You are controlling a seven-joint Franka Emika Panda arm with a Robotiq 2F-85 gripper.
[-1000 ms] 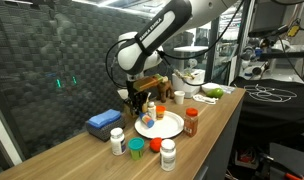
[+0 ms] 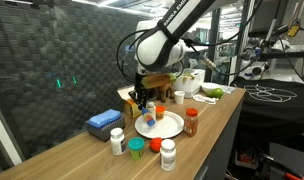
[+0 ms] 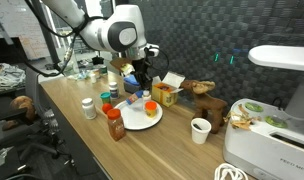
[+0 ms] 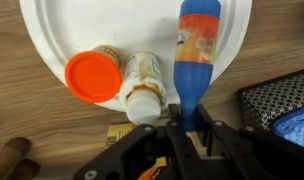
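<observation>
My gripper is shut on one end of a blue and orange bottle (image 4: 195,50), which points away from the fingers over the white plate (image 4: 102,22). In exterior view 1 the same bottle (image 2: 149,118) shows above or on the plate (image 2: 170,125); whether it touches the plate I cannot tell. Beside it in the wrist view are a white-capped bottle (image 4: 144,90) and an orange-lidded container (image 4: 92,76). The held bottle hides part of the plate's far side in exterior view 1.
Near the plate stand a red-brown jar (image 2: 191,122), a green-lidded jar (image 2: 136,147) and white jars (image 2: 168,156). A blue box (image 2: 105,123) lies at the back. In exterior view 2, a brown toy animal (image 3: 206,108) and a white cup (image 3: 200,130) stand right of the plate.
The arm's wrist has risen and shifted right in exterior view 1. The blue and orange bottle has changed its position there only slightly; the surrounding jars look unmoved.
</observation>
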